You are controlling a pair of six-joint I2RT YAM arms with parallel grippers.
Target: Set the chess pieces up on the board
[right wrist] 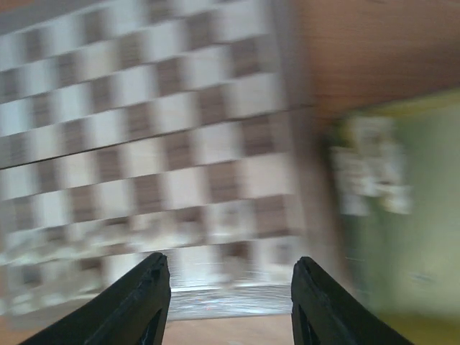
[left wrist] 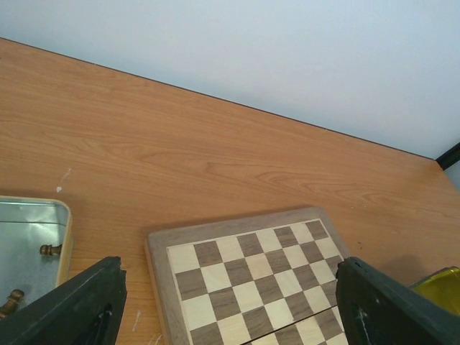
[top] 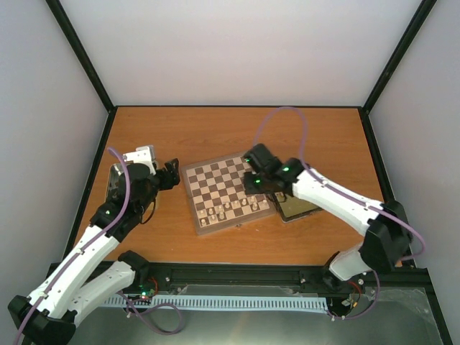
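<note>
The chessboard sits mid-table, with several light pieces along its near rows. A gold tray at its right, partly under my right arm, holds light pieces, blurred in the right wrist view. My right gripper is over the board's right side, fingers apart, with nothing visible between them. My left gripper stands open and empty at the board's left, near a metal tray holding dark pieces.
Bare wooden table lies behind the board and along the front. Walls and black frame edges enclose the workspace on the back and sides.
</note>
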